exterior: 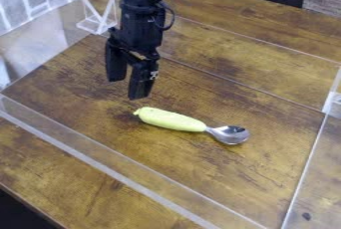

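My black gripper [130,73] hangs at the upper middle, pointing down, above the wooden table [253,44]. Its two dark fingers show at different depths, so how far apart they stand is hard to judge. Below and to the right of it lies a spoon with a fat pale yellow-green handle [170,119] and a silver bowl [229,133], clear of the fingers.
Clear plastic walls border the area at the left and right, with a clear strip along the front. A white bracket [96,18] stands at the upper left. The table around the spoon is bare.
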